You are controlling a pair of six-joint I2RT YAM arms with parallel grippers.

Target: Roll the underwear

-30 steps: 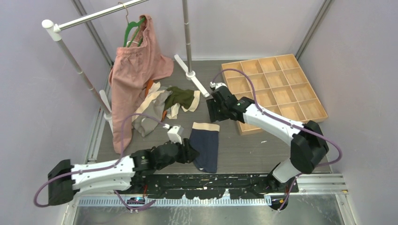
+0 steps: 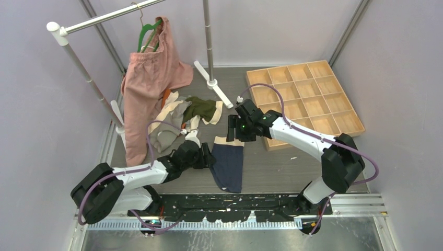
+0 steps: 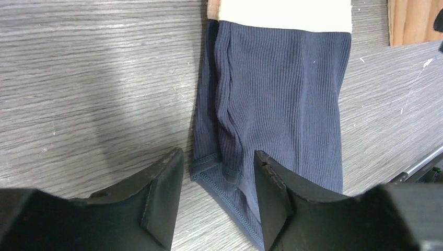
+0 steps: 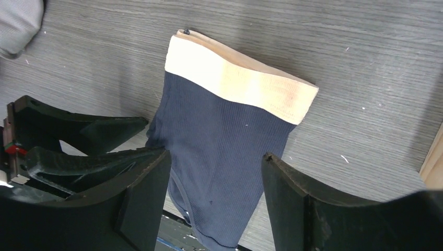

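Observation:
The navy underwear lies folded on the grey floor, its cream waistband toward the back. In the left wrist view, my left gripper is at the garment's left edge, low over a corner fold. Its fingers stand apart on either side of that fold, and no grip on the cloth shows. My right gripper stands open over the waistband end in the top view, nothing between its fingers. Part of the waistband is hidden there by the right fingers.
A wooden compartment tray stands at the back right, close to the right arm. Grey and olive clothes are heaped at the back left. Pink trousers hang from the white rack. Bare floor lies right of the underwear.
My left gripper moved from over the garment's lower part to its left edge. The right gripper came forward over the waistband. The underwear lies as before.

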